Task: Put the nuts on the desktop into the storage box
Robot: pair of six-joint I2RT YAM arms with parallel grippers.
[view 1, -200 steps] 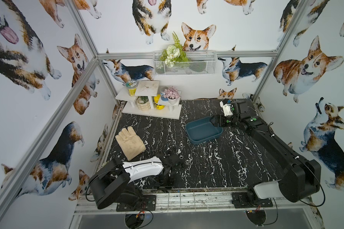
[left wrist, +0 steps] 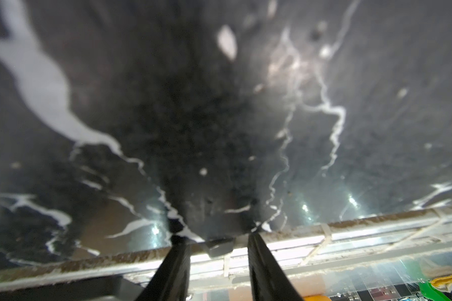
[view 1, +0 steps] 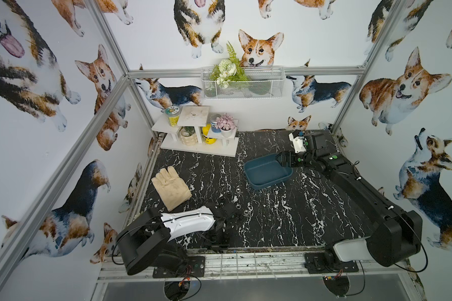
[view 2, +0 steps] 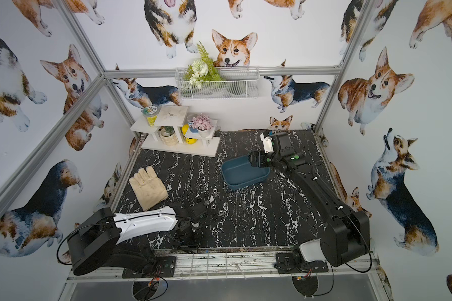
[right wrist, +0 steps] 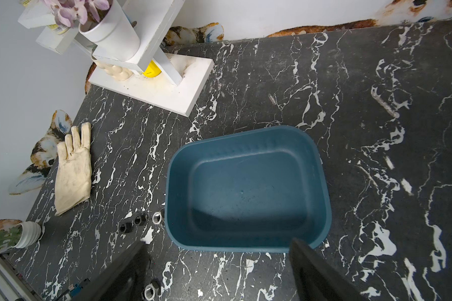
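Observation:
The blue storage box [right wrist: 246, 190] stands empty in the right wrist view. Several small nuts, some silver [right wrist: 157, 217] and some dark [right wrist: 125, 226], lie left of and below it. My right gripper is open above the box, nothing between its fingers. My left gripper points down low at the front edge of the black marble desktop, fingers apart; a small dark piece shows between them, too unclear to identify. In the top views the left arm partly hides that spot.
A cream glove [view 1: 170, 186] lies at the left. A white shelf [view 1: 198, 146] with pots and cans stands at the back left. The desktop's right part [view 1: 326, 210] is clear beneath the right arm. A metal rail [view 1: 266, 255] runs along the front.

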